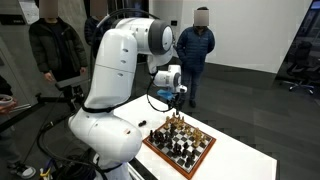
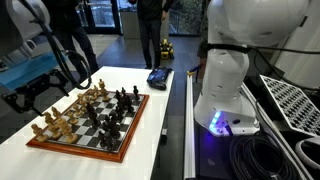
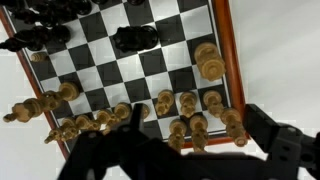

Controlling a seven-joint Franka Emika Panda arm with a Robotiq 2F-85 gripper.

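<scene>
A chessboard with a brown wooden border lies on the white table, its tan and dark pieces standing on it. In the wrist view my gripper is open above the tan side, with no piece held. Its dark fingers are spread wide, over a group of tan pieces. One tan piece stands apart near the border. A dark piece is out among the middle squares. Most dark pieces cluster on the opposite side of the board.
White table surface is clear to the right of the board in exterior view 1. A small black device rests near the table edge in exterior view 2. People stand behind the table.
</scene>
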